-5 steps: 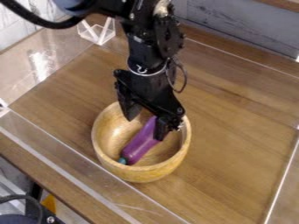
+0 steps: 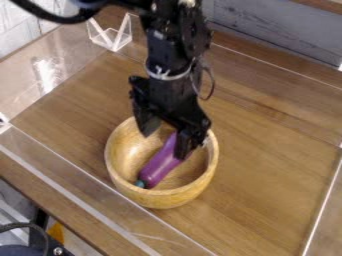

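A purple eggplant-like object point(image 2: 162, 162) with a small green end lies slanted inside a tan wooden bowl point(image 2: 175, 196) on the wooden table. The black gripper point(image 2: 166, 130) hangs over the bowl with its fingers apart, open, its right finger low at the bowl's inside near the upper part of the purple object. Nothing shows held between the fingers.
A clear wire or plastic rack point(image 2: 110, 30) stands at the back left. A clear edge strip runs along the left of the table, whose right side is bare. A wall closes off the back.
The gripper has risen very slightly; the bowl and the purple object look unmoved.
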